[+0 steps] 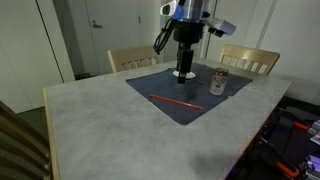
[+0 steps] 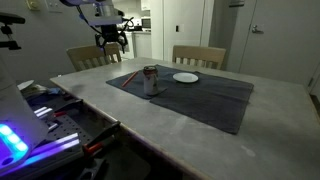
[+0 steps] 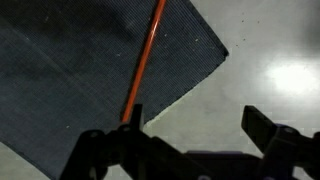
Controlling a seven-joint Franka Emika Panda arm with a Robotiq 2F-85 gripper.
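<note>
A thin red-orange stick lies on a dark cloth spread over the table. In the wrist view the same stick runs from the top edge down to near the left finger, across the ribbed cloth. My gripper is open there, its fingers wide apart and nothing held between them. Exterior view 1 has the gripper pointing down above the cloth, with part of a white plate behind it. The stick is apart from the fingers as far as shows.
On the cloth stand a can-like cup and, further along, the round white plate. Wooden chairs line the far side of the table. Bare tabletop stretches left of the cloth in exterior view 1.
</note>
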